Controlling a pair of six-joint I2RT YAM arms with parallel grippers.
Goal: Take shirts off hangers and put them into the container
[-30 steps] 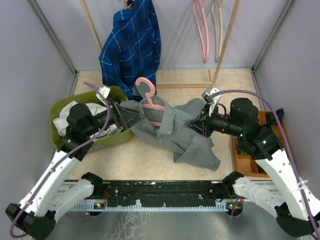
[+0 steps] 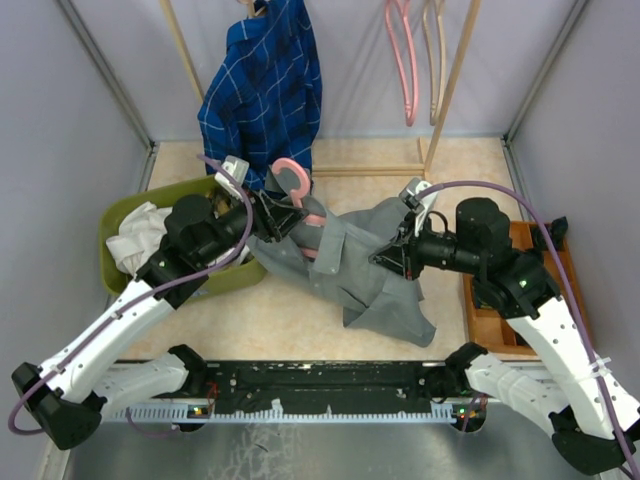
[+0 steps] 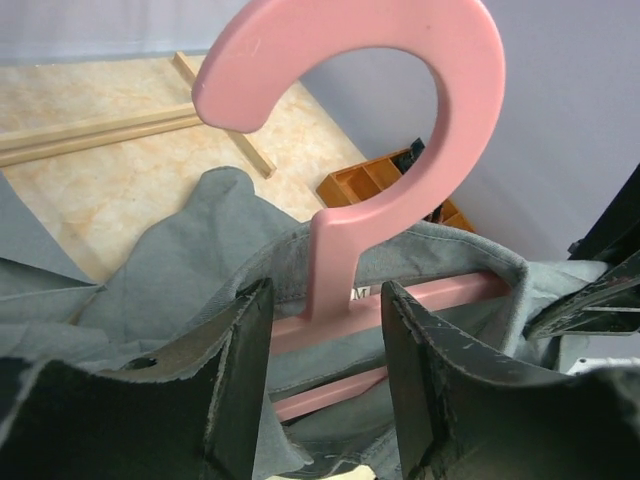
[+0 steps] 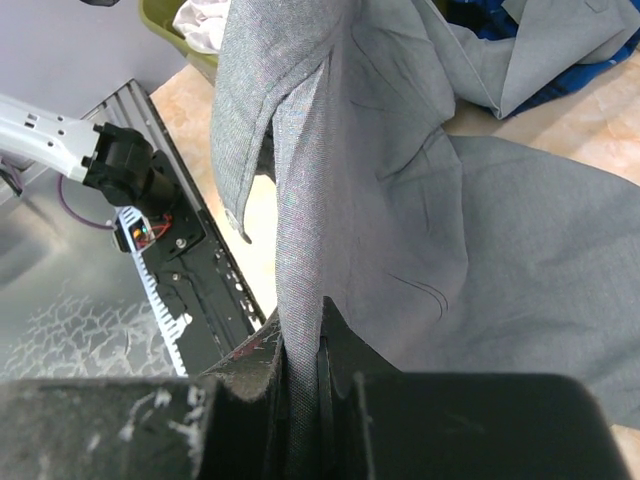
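A pink hanger [image 3: 440,100] sits partly inside the grey shirt [image 2: 365,275], its hook rising out of the collar. The left gripper is part open, its two fingers on either side of the hook's stem, with visible gaps around it. The hanger's bars pass behind those fingers. Over on the right side of the shirt, my right gripper [image 2: 400,262] is pinched shut on the grey fabric. In the right wrist view a fold of the shirt [image 4: 300,230] runs down between the fingers, and the rest spreads to the right.
A green basket [image 2: 225,281] with white cloth stands at the left. Behind, a blue plaid shirt [image 2: 262,85] hangs from a wooden rack [image 2: 455,80] beside an empty pink hanger [image 2: 408,70]. A wooden box [image 2: 512,300] is at the right.
My left gripper has moved right and toward the back, from the shirt's left edge to the hanger's hook. The right arm has barely shifted, still gripping the shirt.
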